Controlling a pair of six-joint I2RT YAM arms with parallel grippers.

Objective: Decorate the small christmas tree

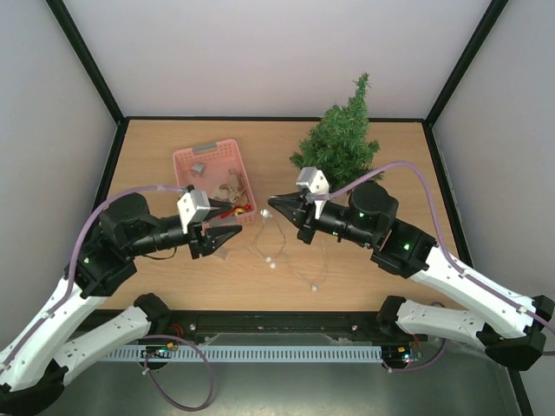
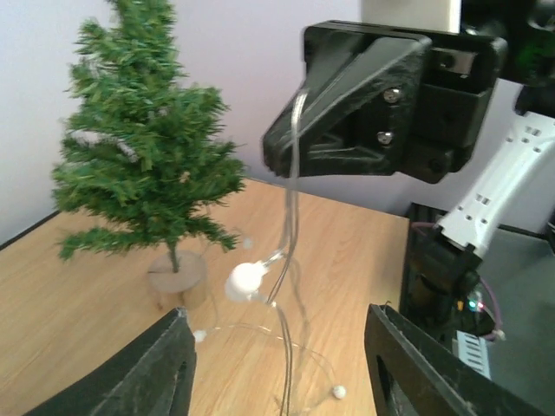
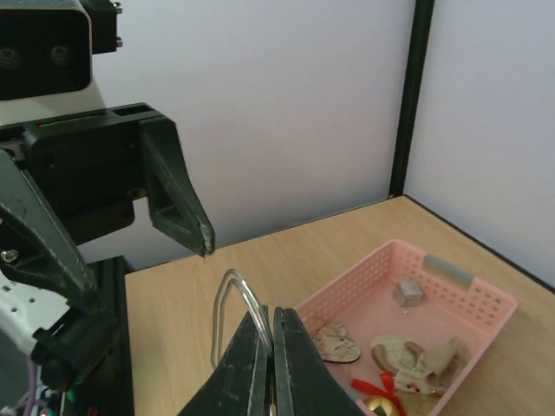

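Note:
A small green tree stands upright at the back right of the table; its round base shows in the left wrist view. My right gripper is shut on a thin clear string of lights at mid-table. The wire loops up between its fingers in the right wrist view. From there the string hangs down with small white bulbs, trailing towards the tabletop. Facing it from the left, my left gripper is open, nothing between its fingers.
A pink basket behind the left gripper holds a silver box, beige ornaments and a red bow with a gold bell. Bare table lies at the front right.

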